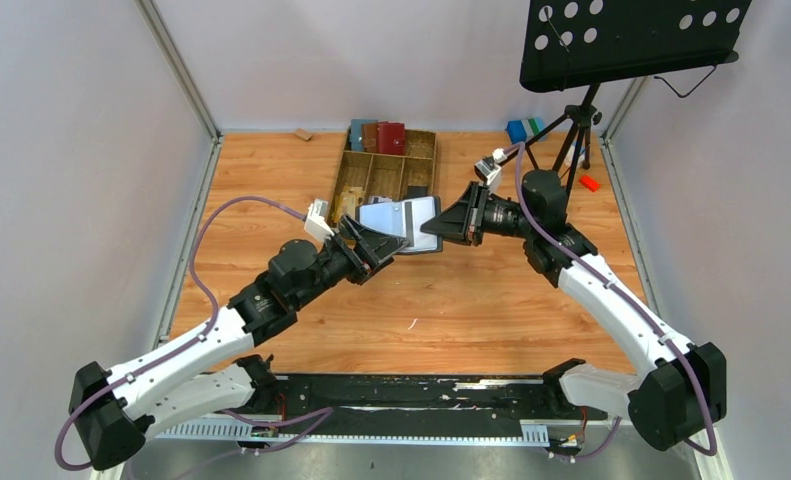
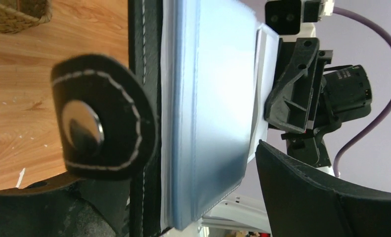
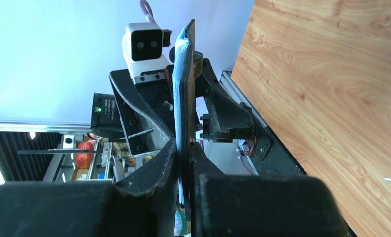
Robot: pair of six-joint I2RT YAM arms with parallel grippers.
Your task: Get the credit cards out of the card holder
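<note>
An opened black card holder with pale translucent sleeves is held in the air at the centre. My right gripper is shut on its right side; edge-on in the right wrist view, the holder stands upright between the fingers. My left gripper is open at the lower left part of the holder, its fingers either side of the sleeves in the left wrist view, where a snap strap shows close up. I cannot tell whether cards are inside.
A divided basket with coloured holders stands behind. A music stand is at the back right, a red block beside it. The front of the table is mostly clear.
</note>
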